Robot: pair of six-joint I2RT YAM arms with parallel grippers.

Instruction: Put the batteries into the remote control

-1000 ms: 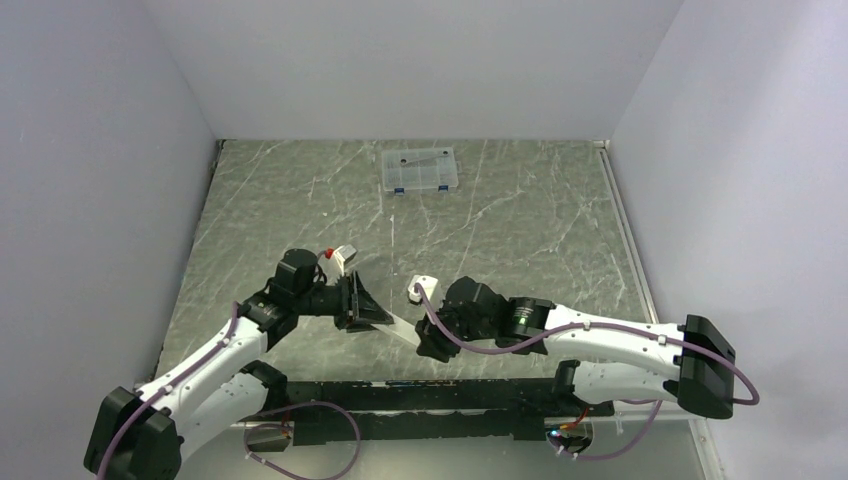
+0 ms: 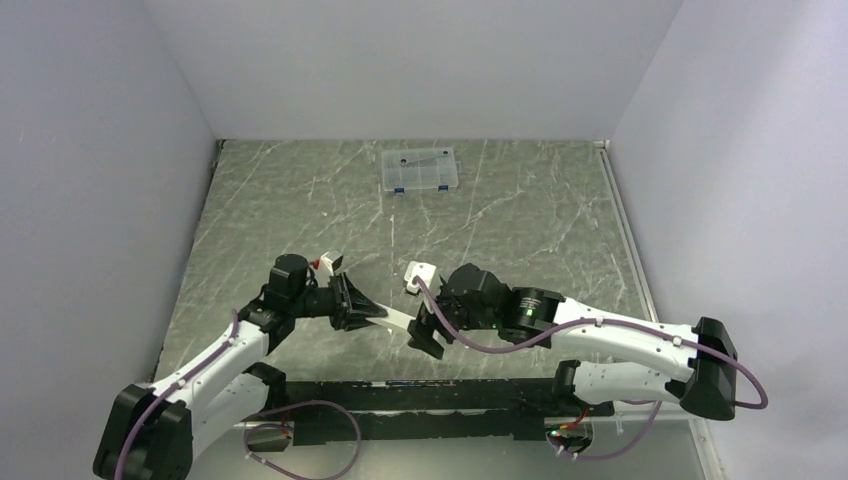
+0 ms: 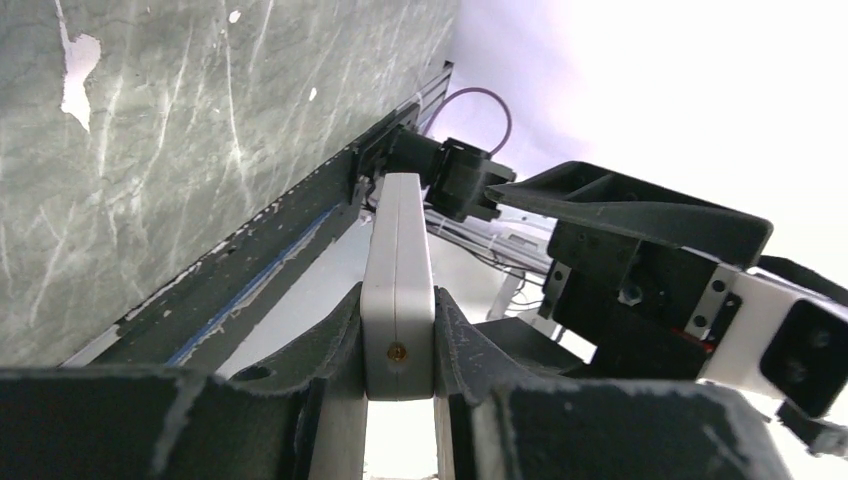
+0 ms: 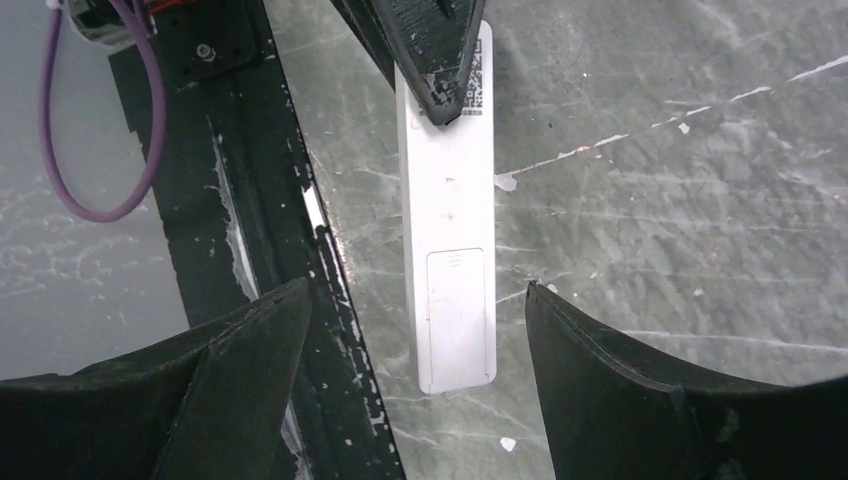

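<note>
A long white remote control (image 2: 393, 318) is held above the table between the two arms. My left gripper (image 2: 372, 312) is shut on one end of it; in the left wrist view the white remote (image 3: 398, 290) stands pinched between dark fingers. From the right wrist view, the back of the remote (image 4: 449, 215) is turned toward the camera, its battery cover (image 4: 456, 315) in place. My right gripper is open, its fingers (image 4: 600, 385) on either side of the cover end with gaps showing. No batteries can be made out.
Toward the back of the table lies a clear compartment box (image 2: 420, 172) with blue latches. A dark rail (image 2: 420, 397) runs along the front edge. The marbled table (image 2: 300, 200) is otherwise bare behind the arms.
The right gripper's fingers have spread apart around the remote's end. My left arm has shifted slightly left and forward with the remote, and the right wrist has turned a little.
</note>
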